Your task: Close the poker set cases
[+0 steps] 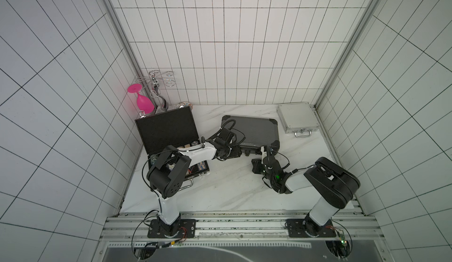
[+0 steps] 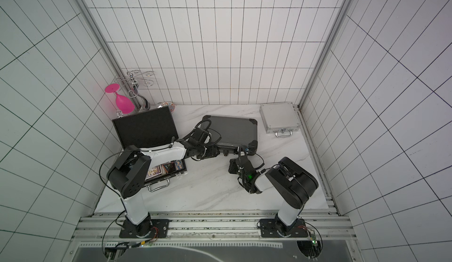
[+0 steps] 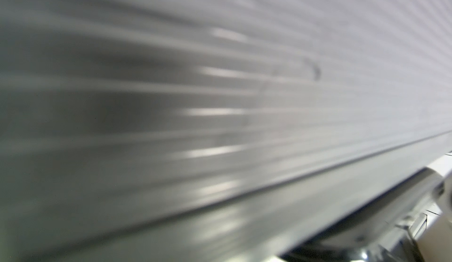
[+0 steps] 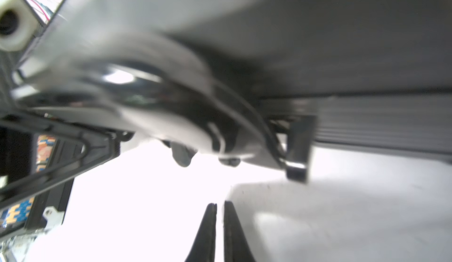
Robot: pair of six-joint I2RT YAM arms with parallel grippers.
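The dark grey case [image 1: 254, 130] lies in the middle with its lid down. On the left stands another case with its black-lined lid [image 1: 167, 127] upright, the left arm crossing over its contents. The left gripper [image 1: 235, 153] is at the dark case's front left; its fingers are hidden in the left wrist view, where a ribbed metal surface [image 3: 141, 111] fills the picture. In front of the dark case, the right gripper is shut with nothing between its tips. A glossy curved handle [image 4: 188, 106] hangs above those tips, apart from them.
A silver case [image 1: 299, 116] lies flat at the back right. The pink vase-like object [image 1: 144, 102] and a wire stand [image 1: 155, 85] are in the back left corner. Bare marble tabletop [image 1: 235, 191] lies between the arms.
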